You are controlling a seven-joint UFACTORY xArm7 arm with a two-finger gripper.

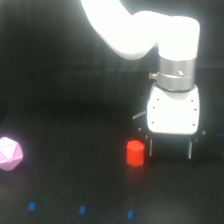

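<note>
A small red block [136, 153] with angular edges stands on the black surface, near the middle of the camera view. My white gripper [171, 150] is just to its right, pointing downward, its two thin dark fingers apart. The left finger [151, 147] appears close beside the block's right side; whether they touch I cannot tell. Nothing shows between the fingers, and the block lies outside them. A pink and white many-faced ball [10, 153] sits at the left edge, partly cut off by the frame.
Blue marks lie along the front of the surface, among them a left mark [32, 206], a middle mark [82, 210] and a right mark [130, 214]. Between the ball and the red block the dark surface is bare.
</note>
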